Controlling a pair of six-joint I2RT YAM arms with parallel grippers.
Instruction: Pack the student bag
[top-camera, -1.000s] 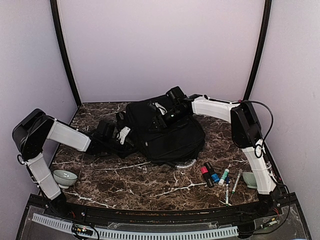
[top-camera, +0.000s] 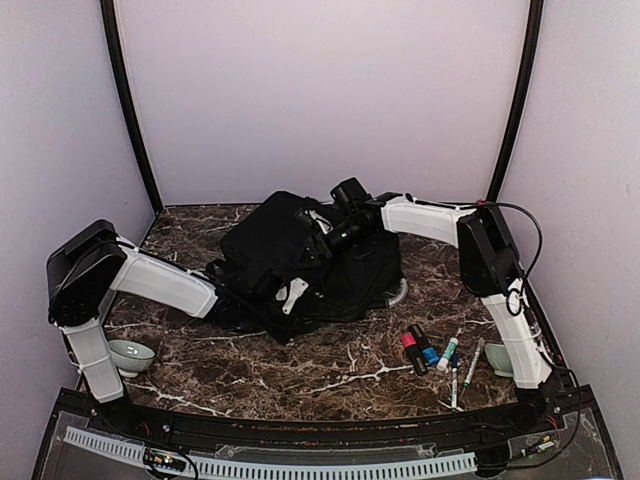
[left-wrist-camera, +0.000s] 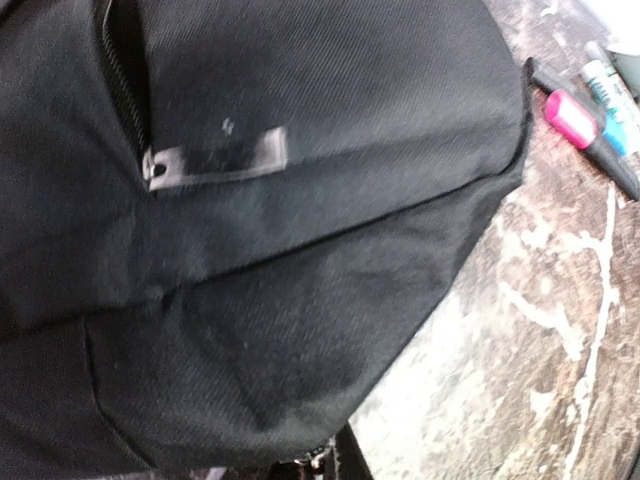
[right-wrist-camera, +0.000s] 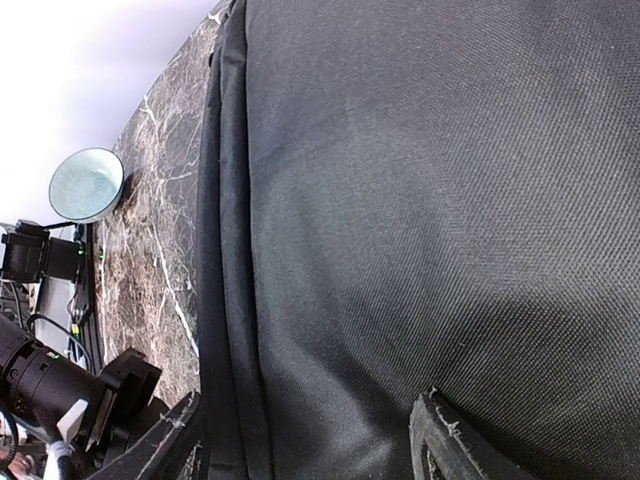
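Note:
A black bag (top-camera: 350, 280) lies folded across the middle of the table. My left gripper (top-camera: 285, 325) is low at its front left part; in the left wrist view the bag's fabric (left-wrist-camera: 300, 300) and zip (left-wrist-camera: 130, 110) hide most of it, so its fingers barely show. My right gripper (top-camera: 315, 250) is over the bag's back part; in the right wrist view its fingers (right-wrist-camera: 450, 450) stand apart on the dark fabric, either side of a loose stretch near a folded seam (right-wrist-camera: 230, 250).
Markers (top-camera: 412, 350) and pens (top-camera: 453, 380) lie at the front right. A bowl (top-camera: 130, 357) stands at the front left, another (top-camera: 498, 362) at the right. The front middle of the table is clear.
My left arm has moved right and toward the front, and the bag has shifted left at the back with it. The right gripper has stayed nearly in place.

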